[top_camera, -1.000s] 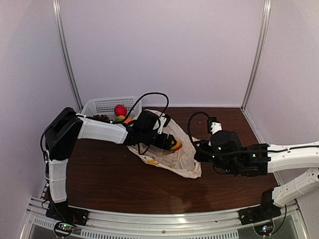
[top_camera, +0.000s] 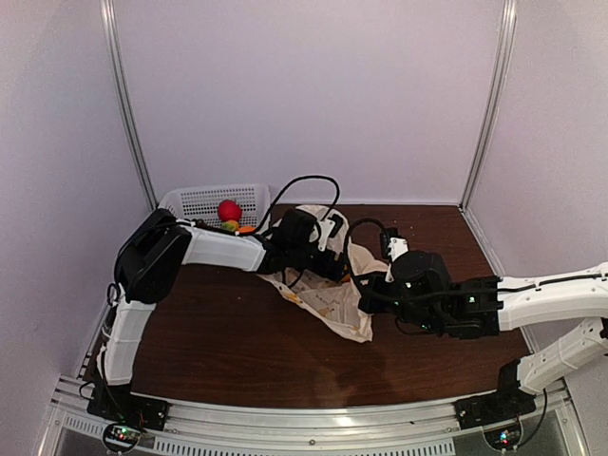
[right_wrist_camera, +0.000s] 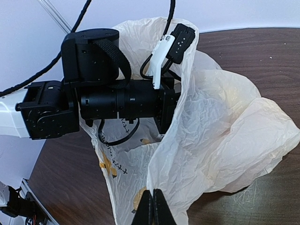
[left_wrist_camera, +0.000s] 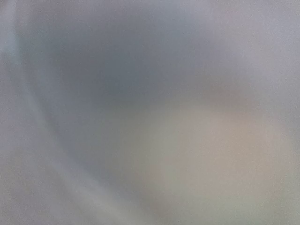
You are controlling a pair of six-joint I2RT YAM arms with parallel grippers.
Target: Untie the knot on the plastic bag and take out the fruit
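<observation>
The white plastic bag (top_camera: 337, 318) (right_wrist_camera: 243, 131) lies open in mid-table. My left gripper (top_camera: 332, 266) reaches inside it; in the right wrist view its fingers are hidden behind the bag, and the left wrist view is only a blur. A bit of yellow-red fruit shows by it in the top view, mostly hidden. My right gripper (top_camera: 366, 294) is at the bag's right side, its fingertips shut at the edge of the plastic; whether plastic is between them is hard to tell.
A white basket (top_camera: 190, 199) at the back left holds a red fruit (top_camera: 229, 211) and other fruit. The dark table is bare in front and at the back right. Both arms reach in low from the sides.
My left gripper has moved right, and most of the yellow-red fruit seen earlier is now hidden. The bag's right part has shifted, and the right gripper has moved slightly left.
</observation>
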